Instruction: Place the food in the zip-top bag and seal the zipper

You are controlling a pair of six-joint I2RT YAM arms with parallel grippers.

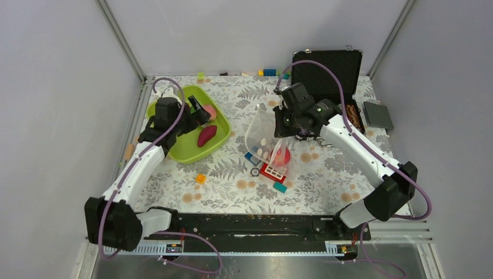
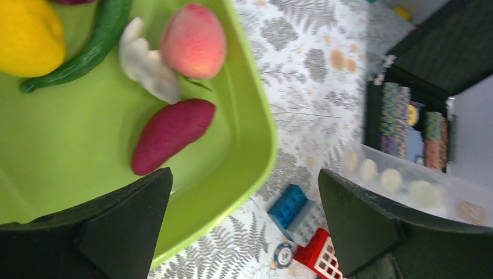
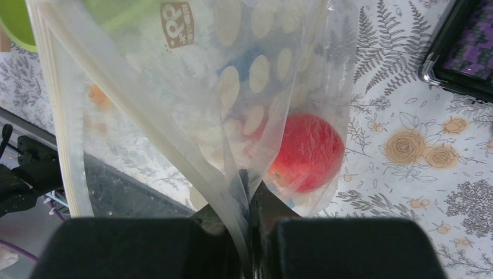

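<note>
The green tray (image 2: 70, 145) holds a purple sweet potato (image 2: 171, 133), a peach (image 2: 195, 40), a yellow pepper (image 2: 26, 38) and a green cucumber (image 2: 93, 49). My left gripper (image 1: 197, 111) hangs open over it, nothing between its fingers. The zip top bag (image 3: 139, 110) hangs from my right gripper, shut on its zipper edge. A red apple (image 3: 308, 151) is inside the bag, at its bottom.
An open black case (image 1: 325, 70) stands at the back right. Building blocks (image 1: 279, 187) and a small round chip (image 1: 254, 172) lie around the bag. The front of the table is mostly clear.
</note>
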